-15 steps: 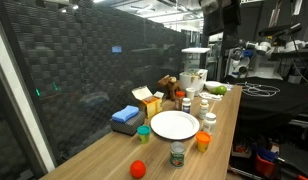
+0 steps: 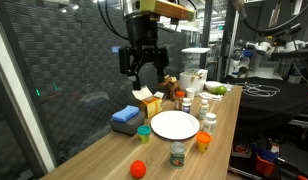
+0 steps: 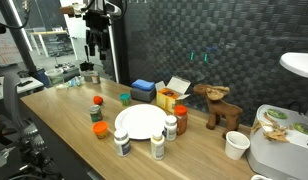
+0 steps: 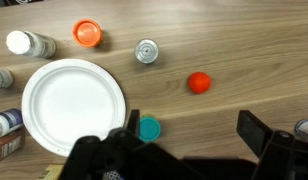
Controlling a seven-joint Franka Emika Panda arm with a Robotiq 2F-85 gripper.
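My gripper (image 2: 144,76) hangs high above the wooden table, open and pointing down, with nothing between its fingers. In the wrist view the gripper has its fingers spread wide, the left one beside a green cup (image 4: 149,129). A red ball (image 4: 199,82) lies on the bare wood beyond the gap. Left of it are a silver-topped can (image 4: 146,51), an orange cup (image 4: 87,33) and a white plate (image 4: 74,105). The plate (image 3: 141,120) looks empty. Nothing touches the gripper.
Behind the plate stand a blue block (image 2: 125,115) on a dark base and an open yellow box (image 2: 149,103). Bottles (image 3: 158,146), a brown animal figure (image 3: 217,105) and a white cup (image 3: 236,145) crowd the plate's far side. Bare wood surrounds the red ball.
In exterior view 1 the gripper has swung left and downward, from over the bottles to above the blue block and yellow box. The table objects have not moved.
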